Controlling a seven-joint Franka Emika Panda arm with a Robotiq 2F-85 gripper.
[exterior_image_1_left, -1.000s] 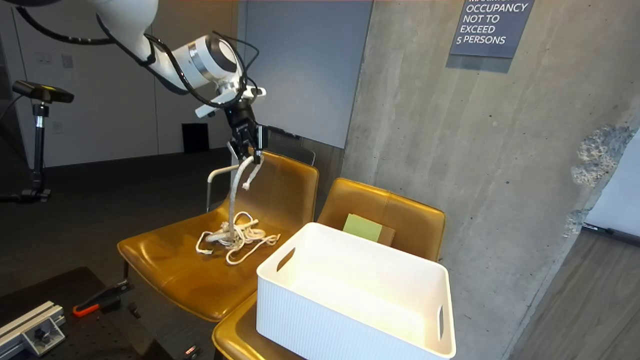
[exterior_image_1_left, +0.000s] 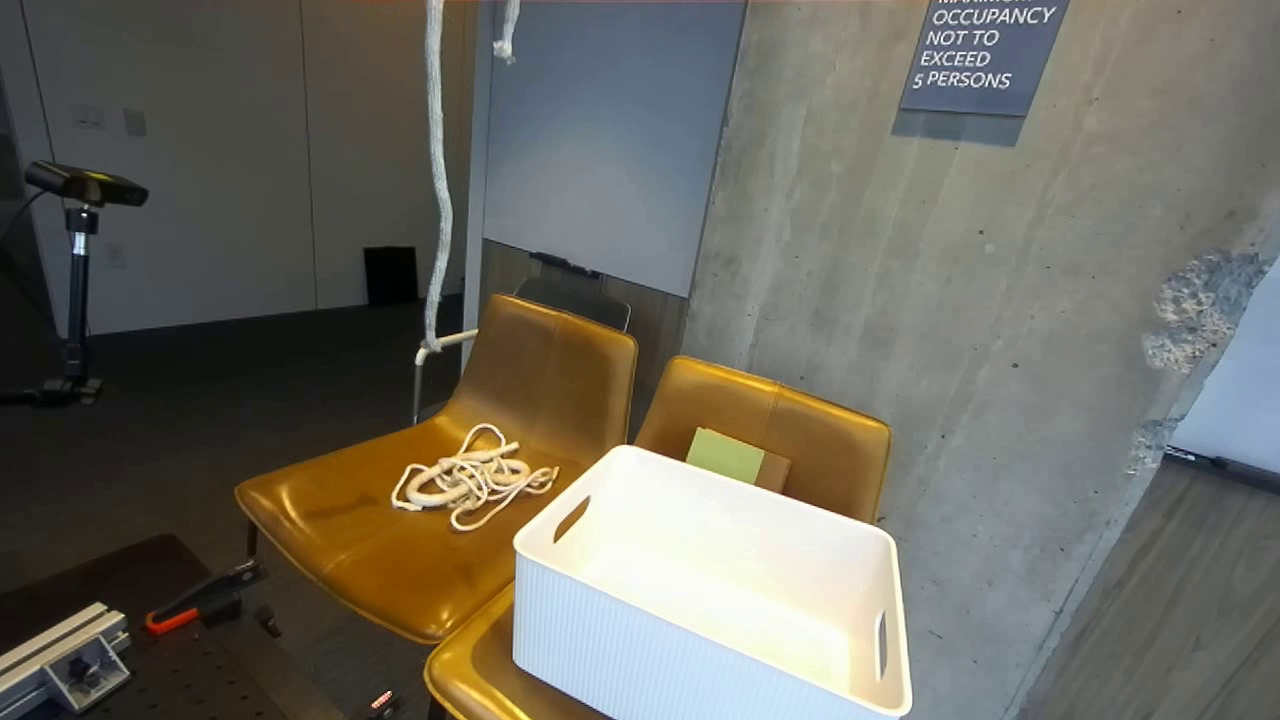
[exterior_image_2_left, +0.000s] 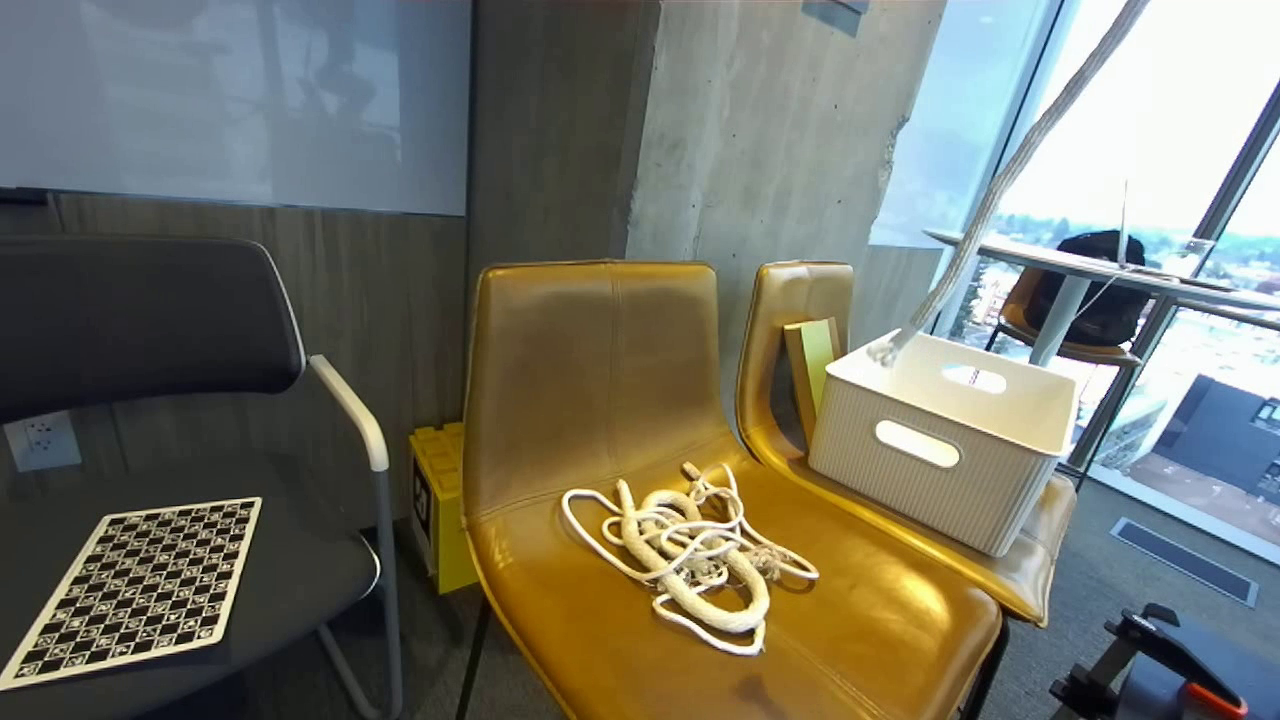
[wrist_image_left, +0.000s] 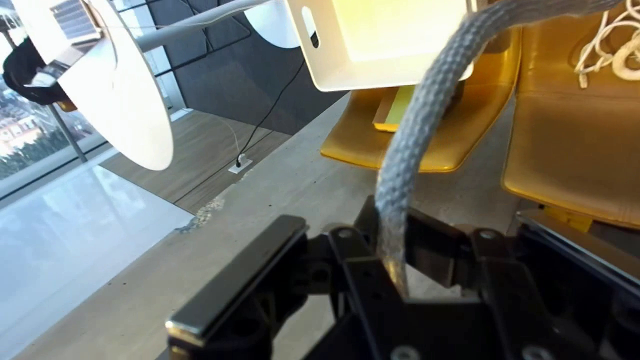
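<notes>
A thick pale braided rope (exterior_image_1_left: 437, 180) hangs down from the top edge of exterior view 1, with a short frayed end (exterior_image_1_left: 504, 48) beside it. Its lower tip is in the air, clear of the seat. In the wrist view the same rope (wrist_image_left: 420, 108) rises from between the fingers of my gripper, which is shut on it. The gripper is out of frame in both exterior views. More white rope (exterior_image_2_left: 690, 546) lies in a loose tangle on the tan chair seat. A white ribbed bin (exterior_image_1_left: 672, 624), empty inside, stands on the adjoining chair.
Beside the bin, a green-faced board (exterior_image_1_left: 726, 456) leans on the second chair's backrest. A grey chair (exterior_image_2_left: 144, 324) bearing a checkered board (exterior_image_2_left: 144, 576) is at the left of exterior view 2. The concrete wall (exterior_image_1_left: 960, 300) stands behind the chairs.
The arm has risen out of exterior view 1, lifting the thick rope away from the tangle on the seat. The remaining rope and the bin stay in place.
</notes>
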